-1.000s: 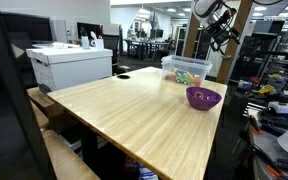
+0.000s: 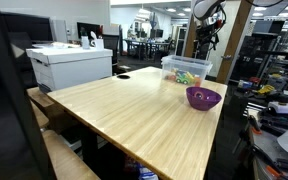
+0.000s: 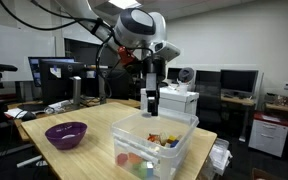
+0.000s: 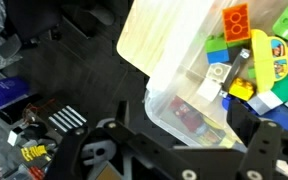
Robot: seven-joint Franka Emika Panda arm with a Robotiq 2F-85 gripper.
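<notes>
My gripper (image 3: 152,97) hangs pointing down over the clear plastic bin (image 3: 182,140). In the wrist view its dark fingers (image 4: 246,122) stand well apart, with nothing held between them; below the gap are the bin's wall and floor. Inside the bin lie several colourful blocks: a red brick (image 4: 236,20), a green brick (image 4: 217,45), a yellow piece (image 4: 266,58) and a white block (image 4: 218,72) among them. A purple bowl (image 2: 204,99) rests on the table nearby, apart from the bin; small reddish contents show faintly inside it.
The wooden table (image 2: 134,105) is largely bare to the left of the bowl in exterior view 1. The bin's clear rim (image 4: 162,84) runs beneath the gripper. A white cabinet (image 2: 74,68) stands behind the table.
The arm's end has shifted left in exterior view 1 and the gripper has turned to a more downward pose near the bin. Bin and bowl have stayed put.
</notes>
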